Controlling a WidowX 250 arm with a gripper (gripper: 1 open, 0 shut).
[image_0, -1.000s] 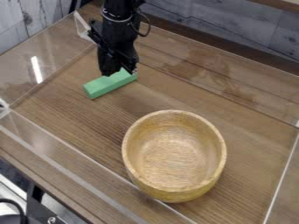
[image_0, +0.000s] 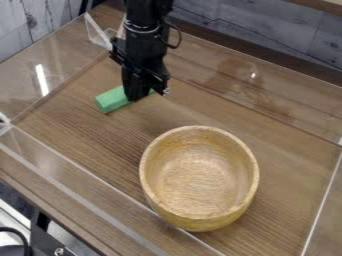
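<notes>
A black robot arm reaches down from the top of the view. Its gripper (image_0: 150, 86) is low over the wooden table, at the right end of a green rectangular block (image_0: 114, 99), partly covering it. The fingers look close together; whether anything is between them is hard to make out. A large tan round bowl (image_0: 199, 176) stands in the lower right, apart from the gripper and the block.
The wooden table (image_0: 274, 85) is clear to the right and behind the bowl. Cables lie at the left edge and in the lower left corner.
The gripper has moved a little to the right and lower, now covering more of the green block's right end. The bowl has not moved.
</notes>
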